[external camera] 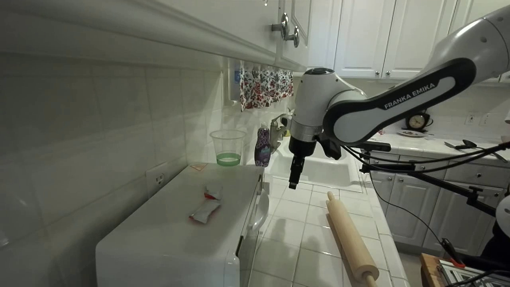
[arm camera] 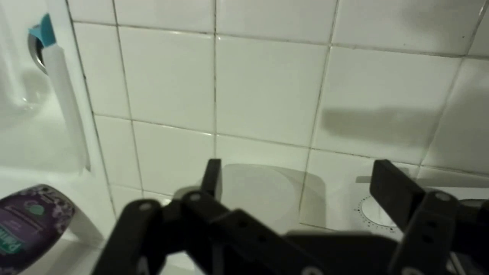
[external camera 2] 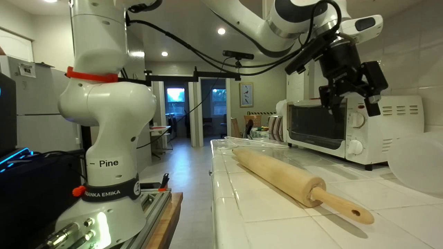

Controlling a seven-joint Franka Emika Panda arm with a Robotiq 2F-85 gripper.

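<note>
My gripper (external camera 2: 353, 111) hangs open above the tiled counter, its fingers spread with nothing between them. In the wrist view the two dark fingers (arm camera: 211, 178) stand wide apart over white tiles. A wooden rolling pin (external camera: 351, 234) lies on the counter, below my gripper and nearer the counter's outer edge. The white toaster oven (external camera 2: 317, 122) stands along the wall with its glass door closed. Two small wrapped packets (external camera: 205, 210) rest on its top, and a clear cup with a green band (external camera: 228, 148) stands at its far end.
A purple soap bottle (arm camera: 34, 224) stands by the wall near the sink (external camera: 325, 167) and its faucet (external camera: 275, 134). Cabinets with metal knobs (external camera: 285, 26) hang overhead. Bare tiles lie between the oven and the rolling pin.
</note>
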